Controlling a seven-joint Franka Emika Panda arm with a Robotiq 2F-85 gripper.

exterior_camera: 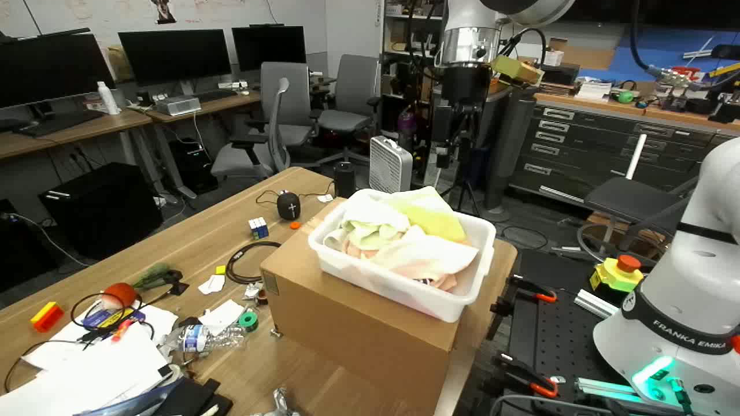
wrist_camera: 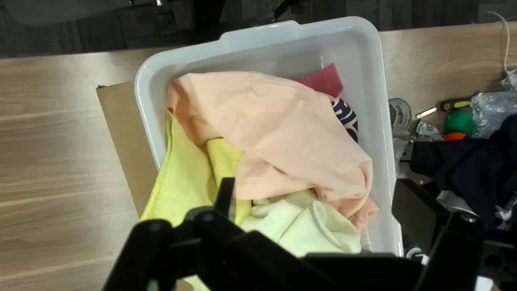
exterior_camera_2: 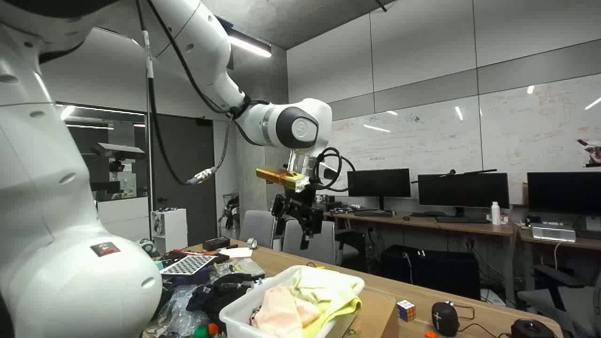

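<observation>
A white plastic bin (exterior_camera: 395, 283) stands on a cardboard box (exterior_camera: 361, 340) and is filled with crumpled cloths. In the wrist view a peach cloth (wrist_camera: 286, 131) covers much of the pile. A yellow cloth (wrist_camera: 186, 177) drapes over the bin's edge on the left, and a pale green cloth (wrist_camera: 307, 225) lies at the lower middle. Bits of a dark pink cloth (wrist_camera: 323, 80) and a navy-and-white patterned cloth (wrist_camera: 346, 118) peek out on the right. High above the bin my gripper is open, its black fingers wide apart with nothing between them.
On the table near the box are a puzzle cube (exterior_camera: 258, 228), a black speaker (exterior_camera: 288, 205) and a coiled black cable (exterior_camera: 253, 263). Papers, a plastic bottle (exterior_camera: 208, 338) and other clutter crowd another stretch of tabletop. Bare wood (wrist_camera: 63, 169) lies left of the bin in the wrist view.
</observation>
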